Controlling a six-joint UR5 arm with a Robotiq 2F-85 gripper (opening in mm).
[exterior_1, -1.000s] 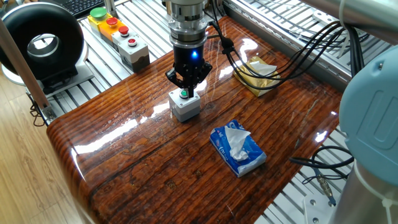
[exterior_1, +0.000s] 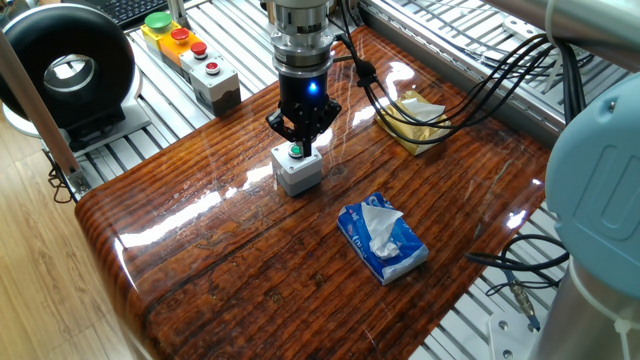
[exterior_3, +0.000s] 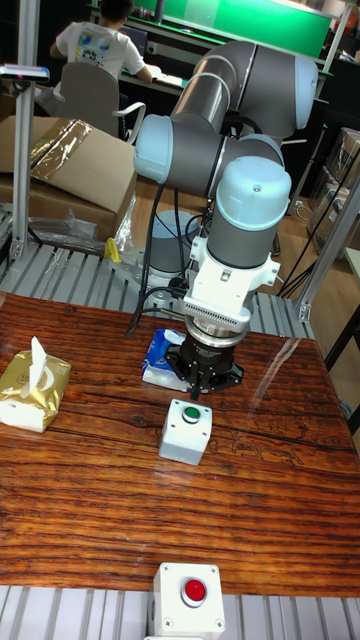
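Observation:
A small grey-white box with a green button stands upright on the glossy wooden table. My black gripper points straight down over it, its fingertips drawn together and nothing visible between them. In the first exterior view the tips overlap the button's right edge. From the opposite side, the green button is in plain sight, and the gripper appears just behind and above it. Whether the tips touch the box cannot be told.
A blue tissue pack and a gold tissue pack lie on the table. Beyond one table edge stand a box with a red button and other button boxes. Black cables hang over the gold pack.

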